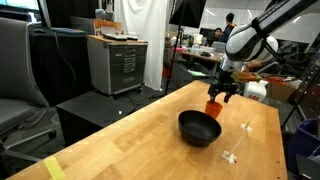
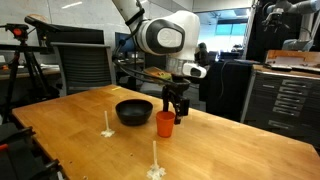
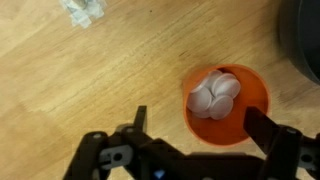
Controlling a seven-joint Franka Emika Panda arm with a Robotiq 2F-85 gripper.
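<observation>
An orange cup [image 1: 213,108] stands upright on the wooden table beside a black bowl [image 1: 200,128]. In the wrist view the cup's round mouth [image 3: 225,72] faces the camera, and several pale round discs [image 3: 214,94] lie inside it. My gripper [image 2: 174,106] is open, low over the cup, with its fingertips close to the rim. Seen from the wrist, one finger [image 3: 140,119] is to the left of the cup and the other lies near its lower right rim. Whether either finger touches the cup cannot be told.
Small white scraps [image 2: 155,165] lie on the table, one of them by the bowl's far side from the cup. The bowl sits close to the cup. Much of the tabletop [image 1: 120,150] is bare. A grey drawer cabinet [image 1: 118,65] and office chair [image 1: 25,100] stand beyond it.
</observation>
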